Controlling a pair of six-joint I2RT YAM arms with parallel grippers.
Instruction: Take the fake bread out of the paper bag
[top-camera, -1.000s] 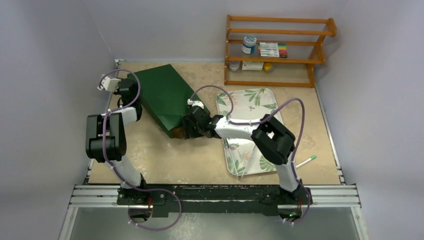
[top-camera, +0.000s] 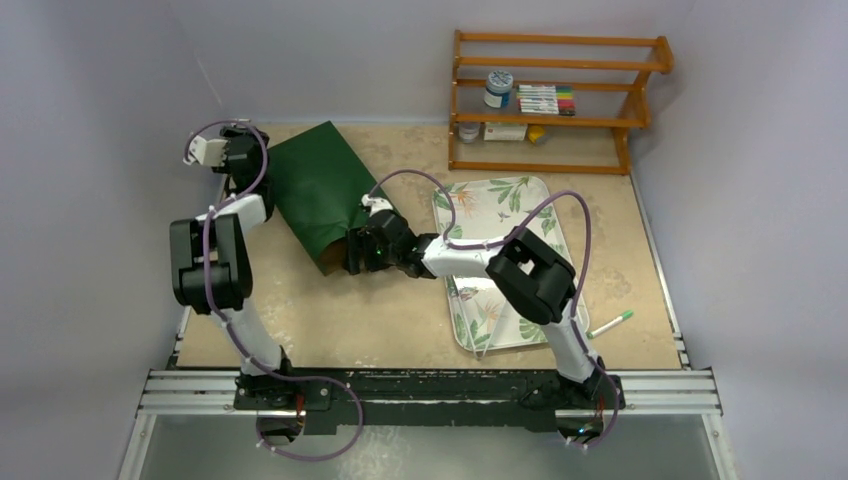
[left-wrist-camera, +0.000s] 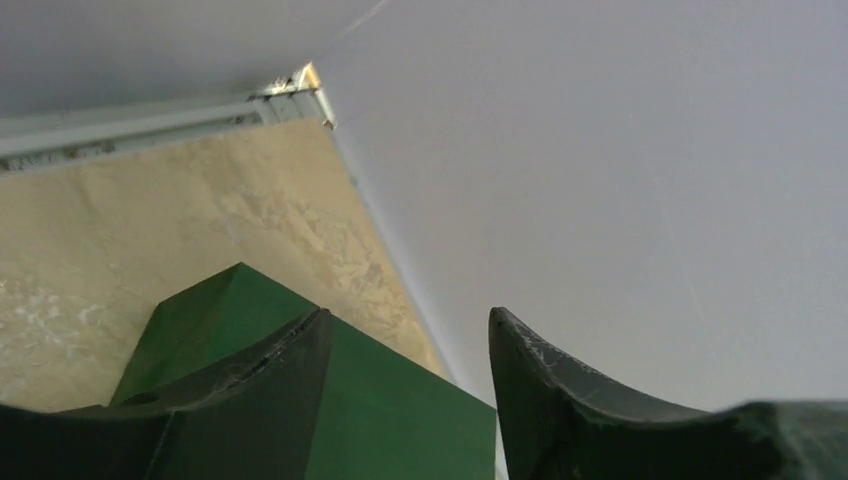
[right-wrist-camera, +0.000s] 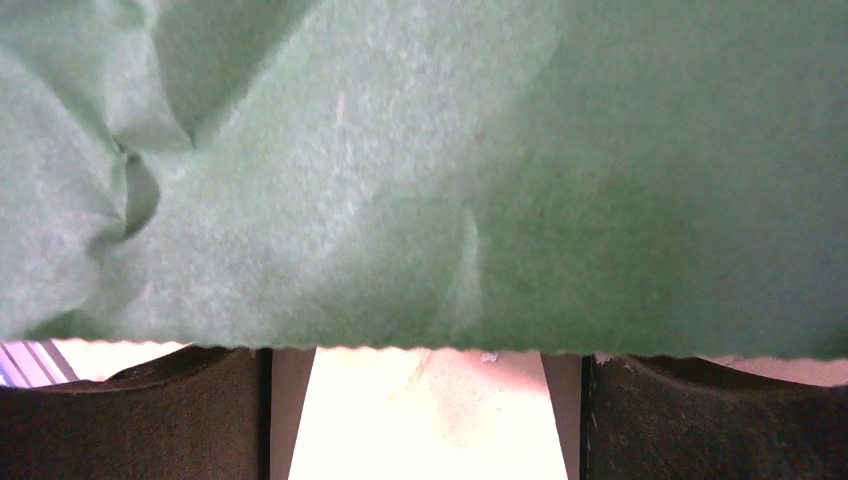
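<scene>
The green paper bag (top-camera: 315, 180) lies tilted on the left of the table, its mouth toward the front right, with a little brown showing inside, too dark to identify. My left gripper stands open at the bag's closed back left end, the bag's green corner below its fingers. My right gripper is at the bag's mouth, fingers apart under the crinkled green paper edge (right-wrist-camera: 450, 250); only bare light surface shows between them.
A patterned tray (top-camera: 500, 200) lies right of centre under my right arm. A wooden rack (top-camera: 540, 165) with jars and markers stands at the back. A green marker (top-camera: 611, 323) lies at the right. The front left table is clear.
The bag has shifted left and slightly up in the top view, with my right gripper moving left alongside it. My left gripper has moved back and left, toward the wall.
</scene>
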